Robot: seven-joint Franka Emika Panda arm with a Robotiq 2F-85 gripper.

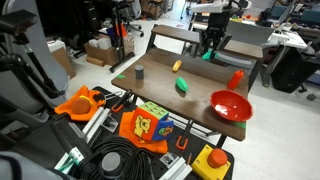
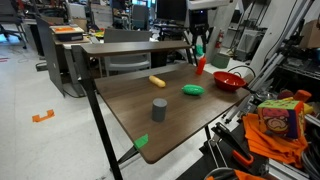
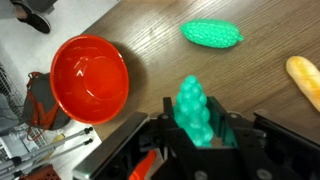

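Note:
My gripper is shut on a teal-green object [image 3: 192, 105], whose rounded end sticks out beyond the fingers in the wrist view. From exterior view 1, the gripper [image 1: 212, 45] hangs above the far part of the table with the teal object [image 1: 208, 55] below it. A red bowl [image 1: 231, 106] sits at the table's right side and shows on the left in the wrist view. The green corn-like piece [image 3: 212, 33] and a yellow, elongated piece [image 3: 304, 78] lie on the wood, apart from the gripper. A red bottle-like object [image 1: 236, 79] stands behind the bowl.
A dark cylinder [image 2: 159, 109] stands on the table [image 2: 185, 121] near its left end. A raised shelf [image 2: 120, 48] runs along the back. Bare wood lies between the cylinder and the corn-like piece. Orange cloths and cables clutter the near side.

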